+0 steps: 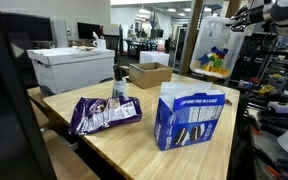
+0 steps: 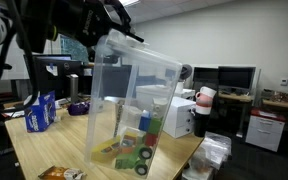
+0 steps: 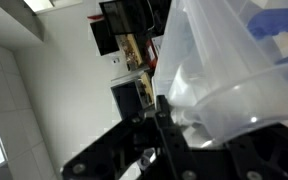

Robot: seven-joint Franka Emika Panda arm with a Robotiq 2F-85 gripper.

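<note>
A clear plastic bin (image 2: 139, 75) hangs tilted in the air, with several coloured pieces (image 2: 134, 148) in its lower end, among them yellow, green, red and blue ones. My gripper (image 1: 242, 20) is shut on the bin's rim at its upper end. In the wrist view the pale rim (image 3: 249, 100) fills much of the right side and runs down to the gripper; the exact contact of the fingers is partly hidden. Blue and other coloured patches show through the bin at the upper right there.
On the table (image 1: 109, 150) are a purple snack bag (image 1: 106, 115), a blue cookie box (image 1: 189, 122), a bottle (image 1: 119, 82) and an open cardboard box (image 1: 150, 75). A white lidded box (image 1: 74, 70) stands behind. Another packet (image 2: 62, 173) lies near the table's edge.
</note>
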